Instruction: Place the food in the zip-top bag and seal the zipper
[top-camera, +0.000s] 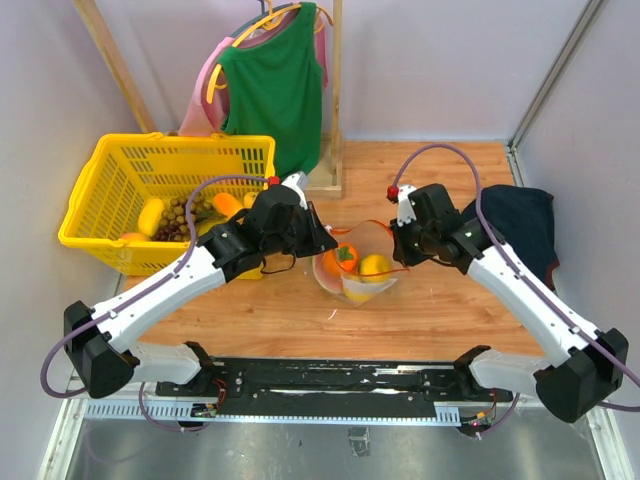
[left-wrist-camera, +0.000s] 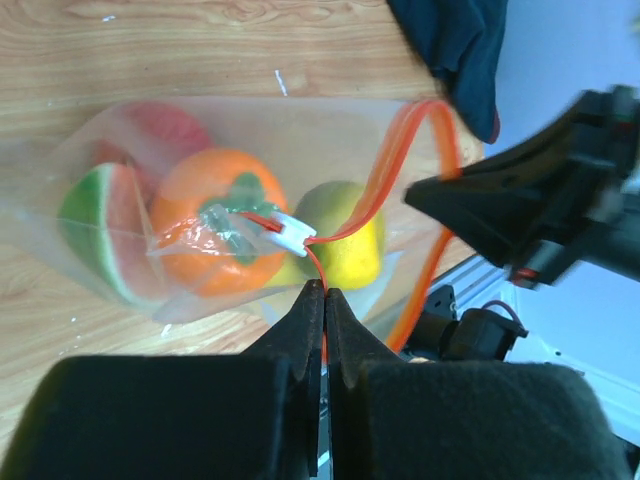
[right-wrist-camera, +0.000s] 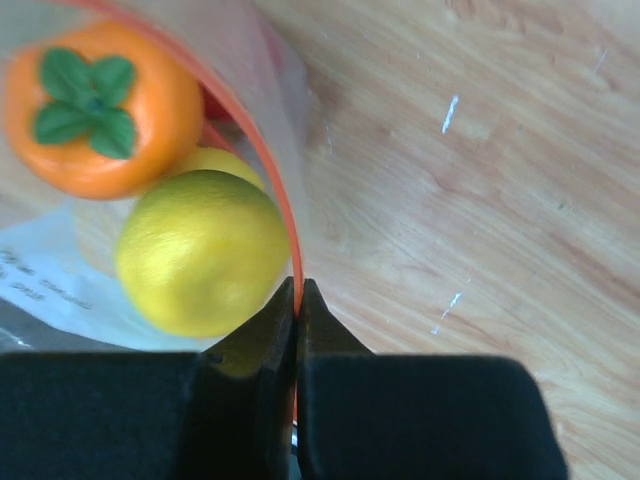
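Note:
Between my two arms hangs the clear zip top bag (left-wrist-camera: 250, 115), its orange-rimmed mouth spread wide. Inside it are an orange persimmon (right-wrist-camera: 110, 115), a yellow-green fruit (right-wrist-camera: 200, 250), a watermelon slice (left-wrist-camera: 108, 225) and a red fruit (left-wrist-camera: 165, 135). My left gripper is shut on the bag's rim beside the white zipper slider (left-wrist-camera: 290, 232). At the opposite end of the mouth, my right gripper is shut on the orange rim. In the top view the left gripper (top-camera: 333, 238) and right gripper (top-camera: 398, 258) flank the opening.
A yellow basket (top-camera: 90, 205) with grapes and other fruit stands at the back left. Behind is a rack with a green top (top-camera: 280, 90). Dark cloth (top-camera: 525, 225) lies at the right. Front table area is clear.

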